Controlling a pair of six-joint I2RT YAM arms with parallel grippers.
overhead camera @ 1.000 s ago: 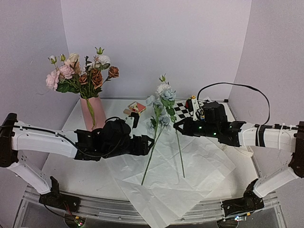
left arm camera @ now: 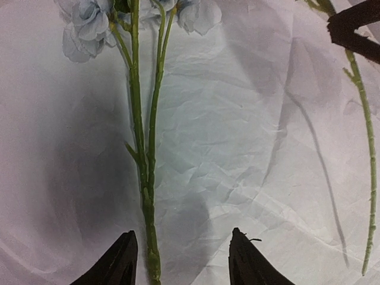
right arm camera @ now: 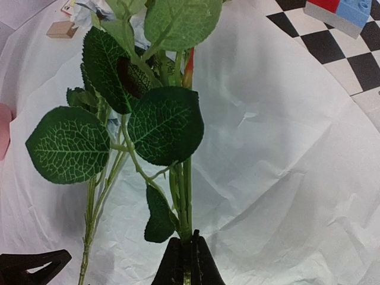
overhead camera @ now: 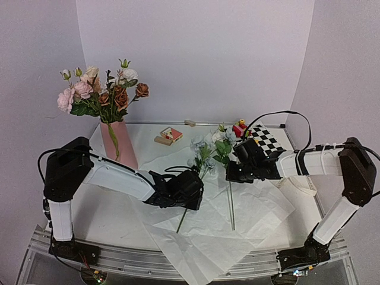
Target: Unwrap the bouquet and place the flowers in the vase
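The pink vase (overhead camera: pixel 124 146) at the back left holds a bunch of pink, brown and white flowers (overhead camera: pixel 101 92). My right gripper is shut on the green stem of a leafy flower (right arm camera: pixel 184 205), with its leaves above the fingers and the bare stem hanging below in the top view. A blue flower (left arm camera: pixel 148 172) lies along the white paper, its stem running between the parted fingers of my left gripper. That left gripper is open, and the stem is nearer its left finger. In the top view the left arm hides part of this stem.
White paper (overhead camera: pixel 255 217) covers the middle of the table. A checkered board (overhead camera: pixel 265 138) with toy bricks (overhead camera: pixel 239 127) is at the back right. Between vase and flowers, a small box (overhead camera: pixel 171 133) and a wooden block (overhead camera: pixel 162 141) lie at the back.
My left gripper has moved right and toward the front, over the blue flower's stem. The right gripper, with its flower, has shifted slightly right and toward the front.
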